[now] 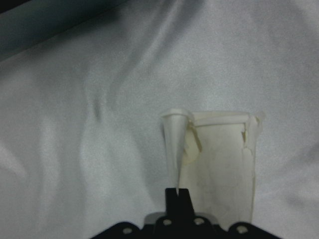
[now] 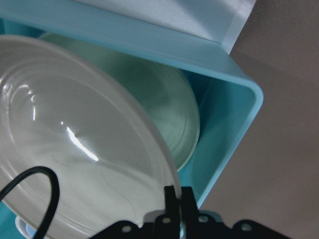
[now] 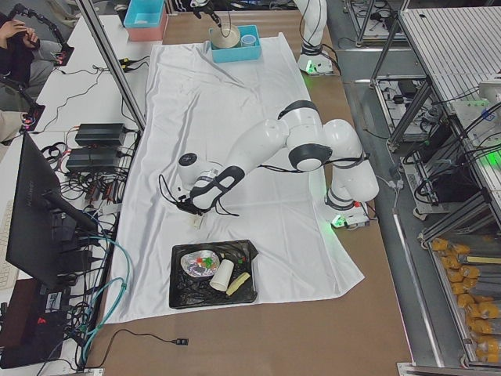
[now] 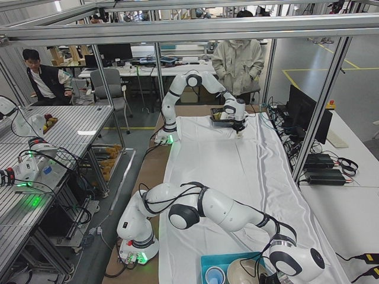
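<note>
My left gripper is closed on the curled edge of a flattened white paper cup (image 1: 217, 169) on the white cloth (image 3: 196, 110), just beyond the black bin (image 3: 176, 294). That bin holds a plate of small coloured pieces (image 3: 200, 263), a white cup (image 3: 221, 275) and a yellowish item (image 3: 238, 283). At the other end, my right gripper is shut on the rim of a white bowl (image 2: 75, 139) in the blue bin (image 2: 234, 114), over a pale green dish (image 2: 169, 109).
A small blue cup (image 4: 215, 275) is also in the blue bin. The middle cloth is clear. A monitor (image 3: 35, 211), cables and metal posts line one side.
</note>
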